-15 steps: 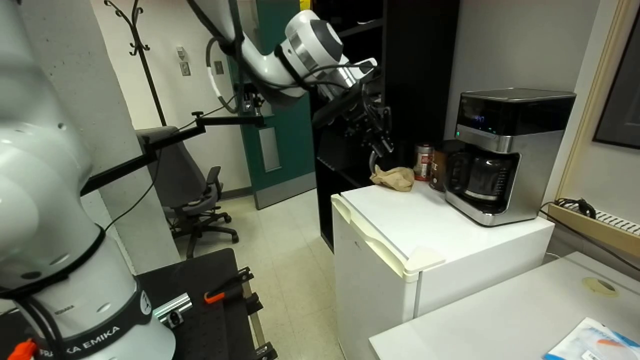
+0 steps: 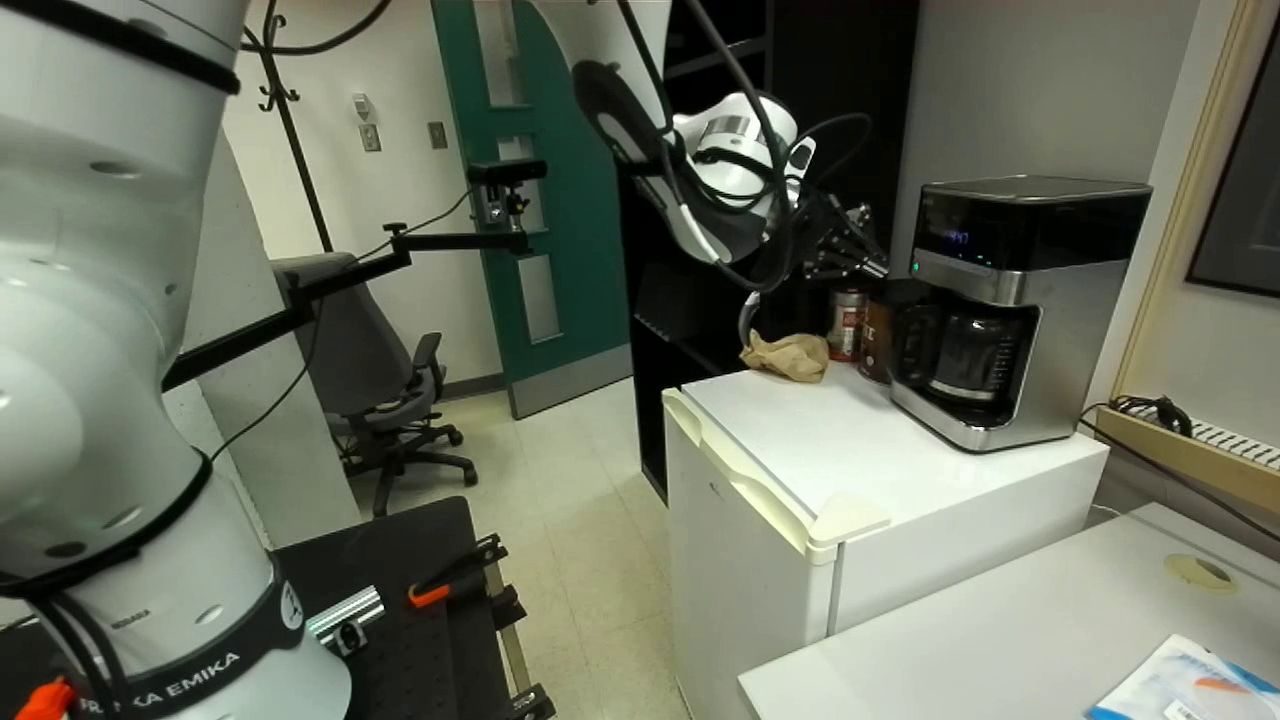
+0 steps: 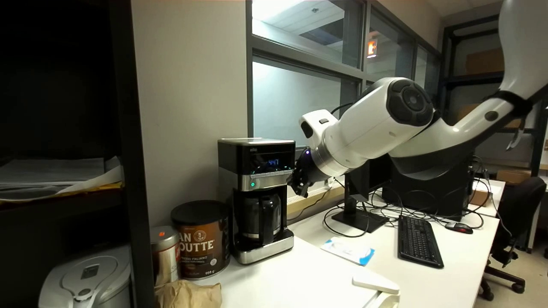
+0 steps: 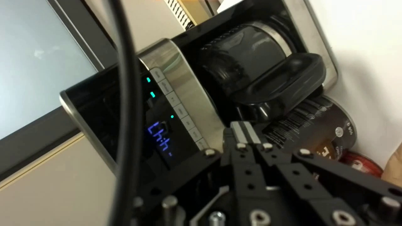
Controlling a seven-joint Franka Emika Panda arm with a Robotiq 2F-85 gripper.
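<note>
The silver and black coffee maker (image 2: 1029, 240) stands on the white fridge top, its display lit and a glass carafe (image 2: 972, 350) inside it. My gripper is shut, with nothing visible between its fingers. In the wrist view its fingertips lie over the lower edge of the metal button strip (image 4: 177, 107), close to the carafe's black handle (image 4: 286, 83); whether they touch the machine cannot be told. From the second exterior view, the gripper (image 3: 298, 190) appears at the machine's front.
A brown coffee can (image 3: 200, 246), a smaller tin (image 3: 165, 254) and a crumpled paper bag (image 2: 786, 356) sit beside the machine. The front of the fridge top (image 2: 792, 438) is bare. A dark shelf (image 3: 123, 128) rises nearby. A loose cable (image 4: 128, 113) crosses the wrist view.
The arm has swung to the right in the first exterior view, bringing my gripper from above the paper bag to the coffee maker's front. The objects on the fridge have not moved.
</note>
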